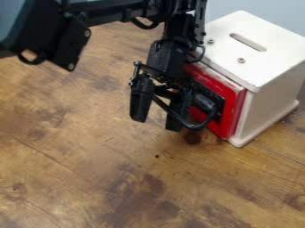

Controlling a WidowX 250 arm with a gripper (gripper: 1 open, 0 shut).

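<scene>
My black gripper (161, 105) hangs low over the wooden floor, at the front of a white box (256, 67) with a red front panel (226, 125). The gripper's body and cables cover much of that panel, and a dark recess or part shows within the red frame behind them. I cannot tell whether the fingers are open or shut, or whether anything is between them.
The wooden floor (84, 160) is clear to the left and in front. The box top has a slot and several screws. The arm spans the upper left of the view.
</scene>
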